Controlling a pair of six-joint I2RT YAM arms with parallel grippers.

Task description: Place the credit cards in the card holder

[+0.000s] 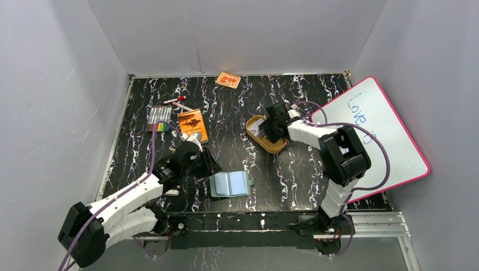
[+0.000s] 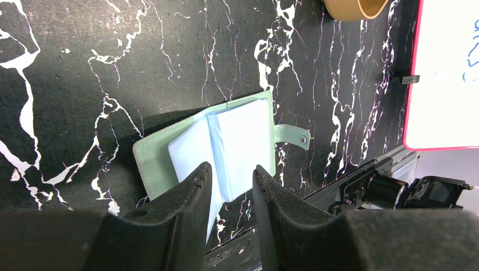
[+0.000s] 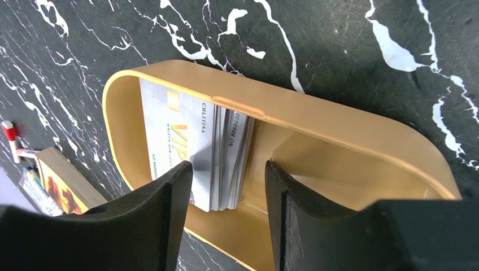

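Observation:
Silver credit cards (image 3: 181, 135) lean in a stack at one end of a tan tray (image 3: 333, 118). Over that tray, my right gripper is part open; its left finger (image 3: 179, 186) overlaps the cards' lower part in the right wrist view, and whether it touches them cannot be told. Nothing is gripped between its fingers. The green card holder (image 2: 158, 152) lies spread open on the table, its pale sleeves (image 2: 243, 141) facing up and its strap (image 2: 292, 135) sticking out. By its back left corner, my left gripper stands part open and empty.
Left of the tray lie an orange book (image 1: 193, 125) and a set of markers (image 1: 159, 118). A small orange box (image 1: 228, 79) sits at the back edge. The whiteboard (image 1: 373, 135) takes up the right side. Bare table separates tray and holder.

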